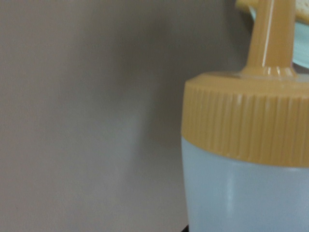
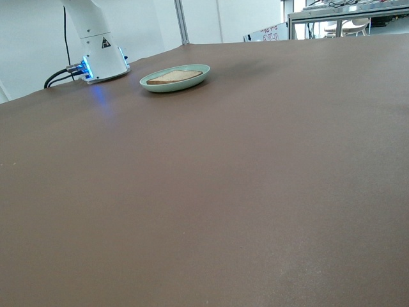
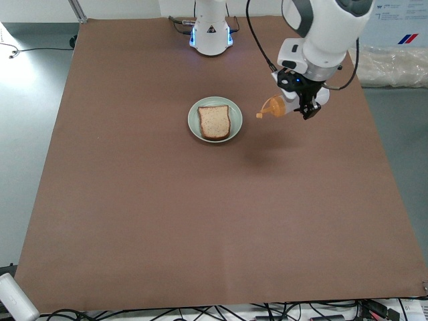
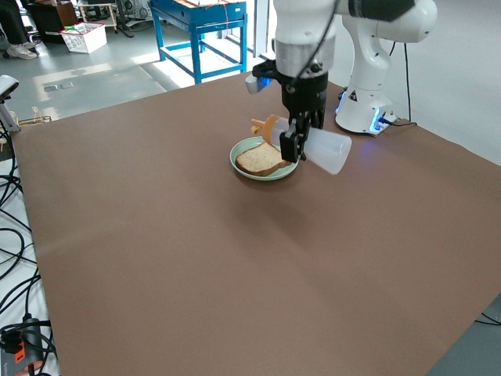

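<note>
A pale green plate point(image 3: 196, 122) holds a slice of bread point(image 3: 214, 122) on the brown table. My gripper point(image 4: 294, 141) is shut on a translucent squeeze bottle point(image 4: 326, 149) with an orange cap and nozzle point(image 3: 274, 105), held tilted nearly sideways in the air just right of the plate in the left view, nozzle toward it. The bottle's cap point(image 1: 244, 121) fills much of the wrist view, with the plate point(image 1: 301, 46) and bread edge beyond. In the top view only the plate point(image 2: 198, 77) and bread point(image 2: 172, 77) show; the gripper is out of frame.
My white robot arm base point(image 3: 210, 37) with cables stands at the back edge of the table point(image 3: 200, 221). The front and left of the tabletop are clear. Cables and devices point(image 4: 23, 345) lie off one edge. A plastic-wrapped bundle point(image 3: 394, 67) is beyond the right edge.
</note>
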